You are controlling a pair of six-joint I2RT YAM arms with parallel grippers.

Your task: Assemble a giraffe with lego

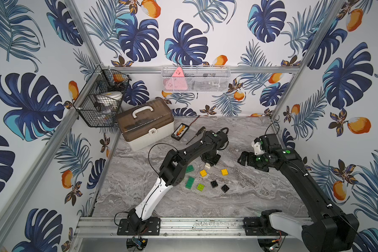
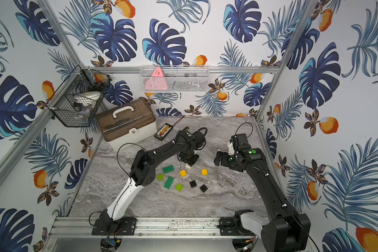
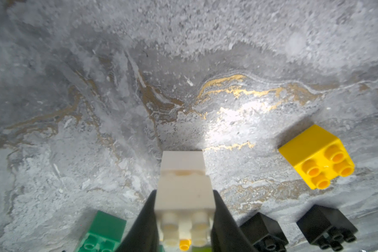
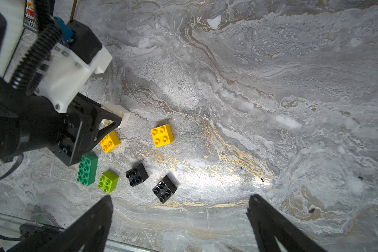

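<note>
A white brick piece [image 3: 182, 189] with studs stands between the fingers of my left gripper; a seam runs across it, and the fingers lie close along its sides. Whether they press on it cannot be told. From the right wrist view, this white piece [image 4: 118, 114] sits at the tips of the left gripper. One yellow brick [image 4: 110, 141] lies just below it and another yellow brick [image 4: 162, 135] to the right. Two black bricks [image 4: 137, 174] [image 4: 164, 189], a lime brick [image 4: 108, 181] and a green brick [image 4: 87, 168] lie nearby. My right gripper is open and empty, off to the right.
A second green brick [image 2: 168, 168] and another lime brick [image 2: 160, 177] lie close to the left arm. At the back left stand a brown-lidded toolbox [image 1: 145, 124] and a small dark box [image 1: 180, 131]. The table's right part is bare.
</note>
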